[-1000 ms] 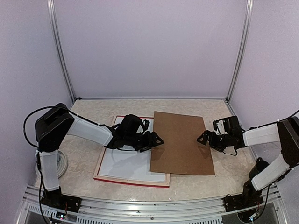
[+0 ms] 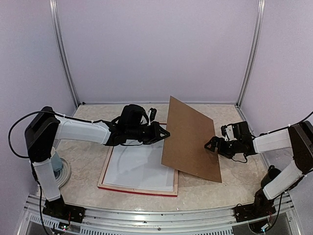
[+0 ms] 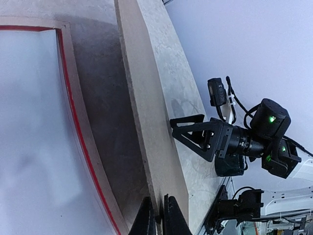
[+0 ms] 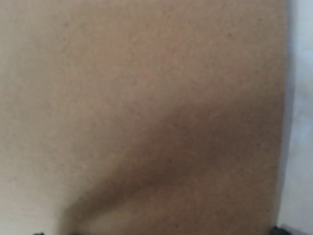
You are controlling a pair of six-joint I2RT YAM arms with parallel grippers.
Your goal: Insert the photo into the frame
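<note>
A brown board [image 2: 190, 142] is tilted up, its left edge raised, right of the red-edged frame [image 2: 137, 191] that has a white surface [image 3: 29, 137] inside. My left gripper [image 2: 163, 133] is shut on that raised edge; in the left wrist view its fingertips [image 3: 161, 210] grip the board [image 3: 149, 112]. My right gripper [image 2: 211, 144] stands open at the board's right side. In the right wrist view the board [image 4: 156, 98] fills most of the picture and the fingers are nearly hidden.
A coiled pale item [image 2: 62, 176] lies on the left of the worktop. The back strip of the worktop [image 2: 122, 110] is clear; a dark cup stands at the front right, by the right arm. Walls enclose the back and sides.
My left gripper has risen, lifting the board's left edge, so the board has gone from lying flat to tilted. The right arm has barely moved.
</note>
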